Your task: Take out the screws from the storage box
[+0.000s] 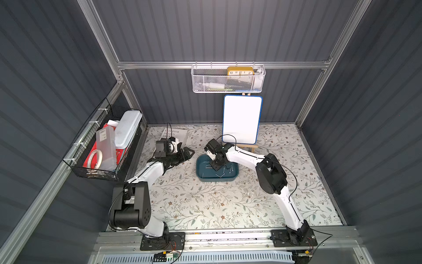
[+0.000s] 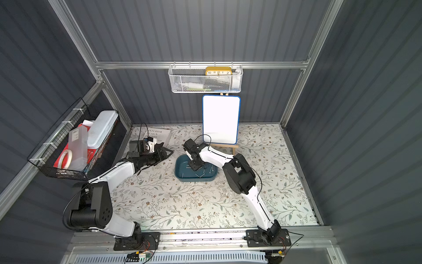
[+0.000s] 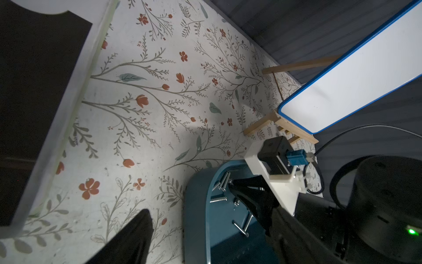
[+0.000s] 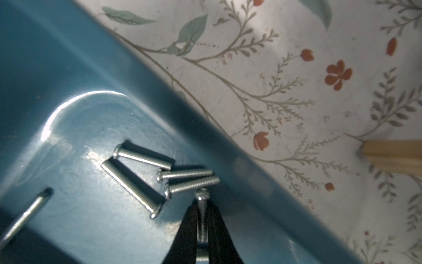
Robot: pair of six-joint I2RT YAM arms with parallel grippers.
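The blue storage box (image 1: 203, 179) stands mid-table with several silver screws lying on its floor. Down inside it, my right gripper is shut on one screw (image 4: 202, 206), whose head points away from the fingers. Close by lie a pair of screws (image 4: 189, 173), a longer screw (image 4: 131, 187) and another short screw (image 4: 142, 157). Part of one more screw (image 4: 202, 255) shows behind the fingers. Left of the box, above the table, my left gripper (image 1: 189, 154) stands open and empty; in its own view the two fingers are wide apart.
A whiteboard (image 1: 241, 118) on a wooden easel is behind the box. A book (image 1: 178, 133) lies at the back left, partly under the left arm. A wire basket (image 1: 116, 173) hangs on the left wall. The front table is clear.
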